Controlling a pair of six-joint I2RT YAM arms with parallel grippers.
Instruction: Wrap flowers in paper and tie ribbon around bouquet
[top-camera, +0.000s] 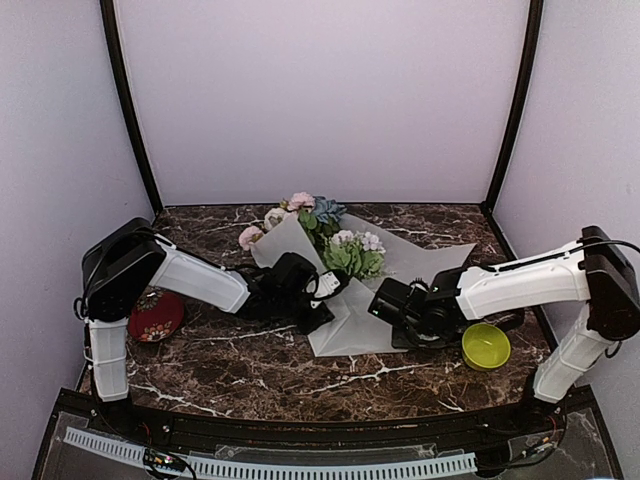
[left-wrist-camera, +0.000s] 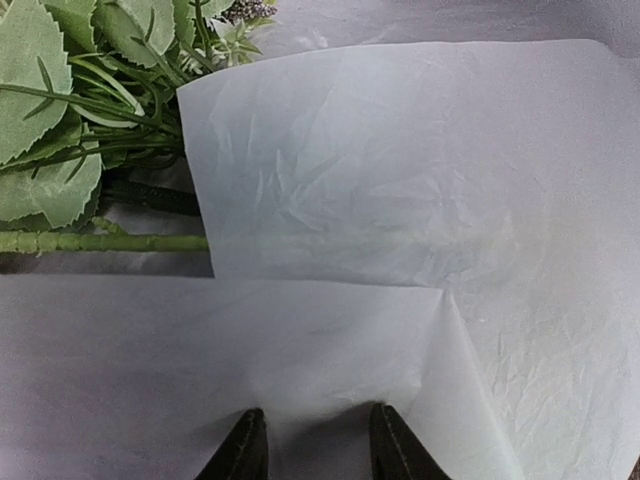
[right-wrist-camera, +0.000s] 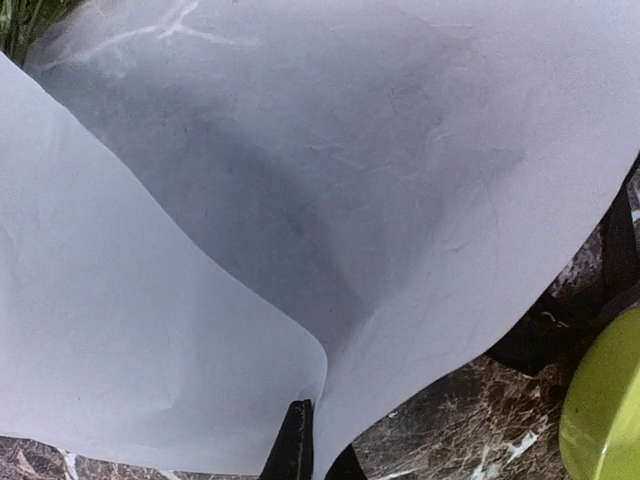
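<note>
Fake flowers (top-camera: 318, 222) in pink, white and blue lie with their green leaves (left-wrist-camera: 60, 170) on translucent wrapping paper (top-camera: 345, 330). A left flap of paper is folded over part of the bouquet. In the left wrist view my left gripper stands over this paper, its fingers apart; whether they touch it I cannot tell. Lower right of the bouquet, my right gripper is shut on the pinched edge of the paper, which rises from its fingers (right-wrist-camera: 294, 435) in two curving sheets. Both fingertip areas are mostly hidden by the arms from above.
A lime-green bowl or roll (top-camera: 486, 346) sits beside the right arm, close to its forearm. On the far left a dark red round patterned object (top-camera: 156, 314) lies partly under the left arm. The front of the marble table (top-camera: 300, 385) is bare.
</note>
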